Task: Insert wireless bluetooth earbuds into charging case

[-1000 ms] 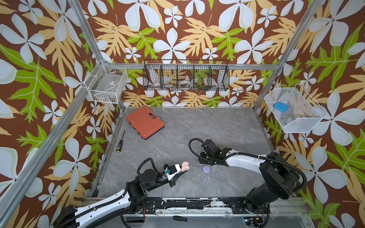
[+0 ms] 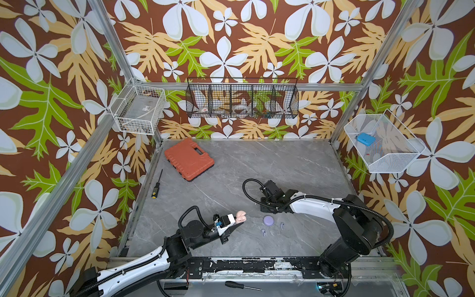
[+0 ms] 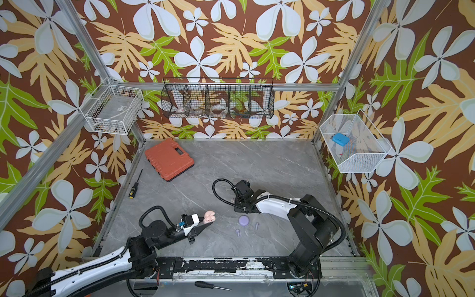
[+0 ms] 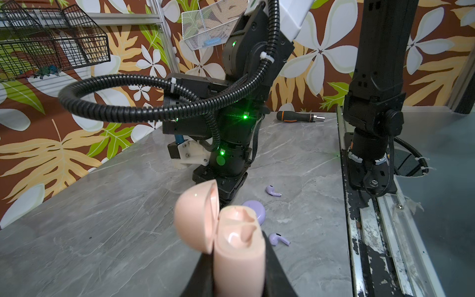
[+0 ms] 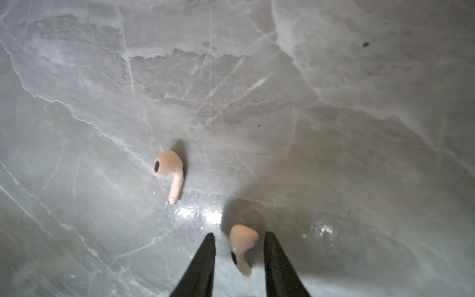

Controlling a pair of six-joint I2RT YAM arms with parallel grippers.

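Note:
My left gripper is shut on the pink charging case [image 4: 238, 262], held upright above the table with its lid [image 4: 195, 217] swung open. Both slots in the case look empty. In the right wrist view, two pink earbuds lie on the grey table. The nearer pink earbud [image 5: 242, 241] shows in the gap between the dark fingers of my right gripper, which is part open and not touching it in this view. The other pink earbud [image 5: 168, 170] lies beyond the left finger. From above, the right arm [image 2: 277, 198] hides both pink earbuds.
A round purple case [image 2: 268, 220], one purple earbud [image 2: 263, 232] and another purple earbud [image 2: 282, 226] lie just in front of the right gripper. An orange toolbox [image 2: 189, 158] and a screwdriver [image 2: 156, 188] are at left. The back right of the table is clear.
The right arm has shifted slightly to the left and its forearm has tilted a little. The left arm and the pink case have stayed put.

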